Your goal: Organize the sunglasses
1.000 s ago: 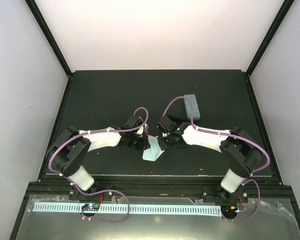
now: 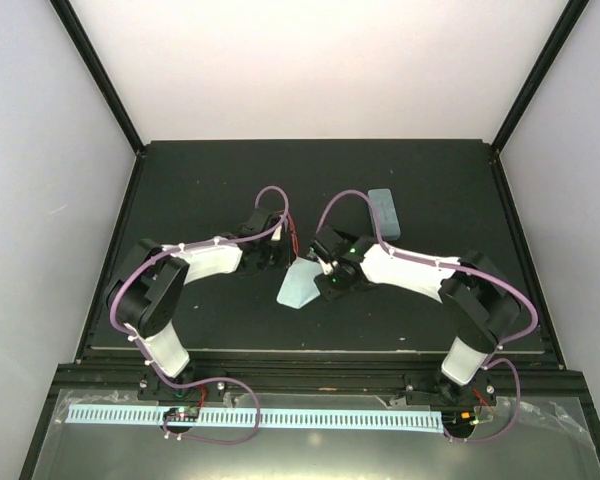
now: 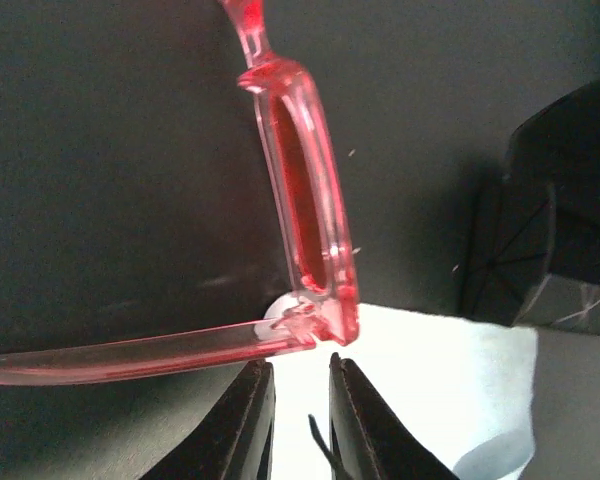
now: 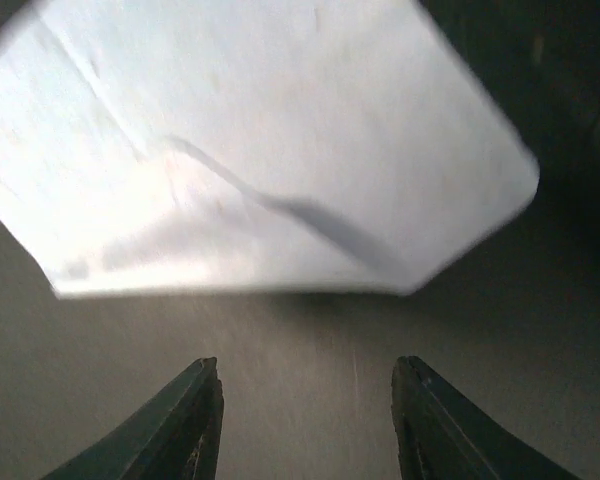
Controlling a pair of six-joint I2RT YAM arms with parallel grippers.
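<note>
Red translucent sunglasses [image 3: 320, 205] fill the upper part of the left wrist view, one arm stretching left, just beyond the part-open fingertips of my left gripper. A white cloth [image 3: 430, 380] lies beneath them. In the top view the sunglasses [image 2: 293, 235] are mostly hidden beside the left arm. My right gripper stands open, nothing between its fingers, near the same cloth [image 4: 260, 120], seen above its fingertips in the right wrist view.
A grey-blue rectangular case [image 2: 384, 212] lies at the back right of the dark table. The back of the table is otherwise clear. Both arms are close together at the middle.
The left arm has moved toward the back of the table, and more of the cloth shows between the grippers. The right arm has shifted slightly.
</note>
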